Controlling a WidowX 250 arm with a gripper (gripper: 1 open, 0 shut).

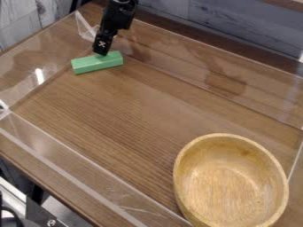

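Note:
My black gripper (103, 44) hangs at the upper left of the camera view, its fingers low over a green rectangular block (97, 63) on the wooden table (142, 115). It looks open, though small and dark; whether it touches the block I cannot tell.
A large light-tan oval bowl (231, 182) sits at the lower right. The middle of the table is clear. Walls border the table at the back, and its edge runs along the lower left.

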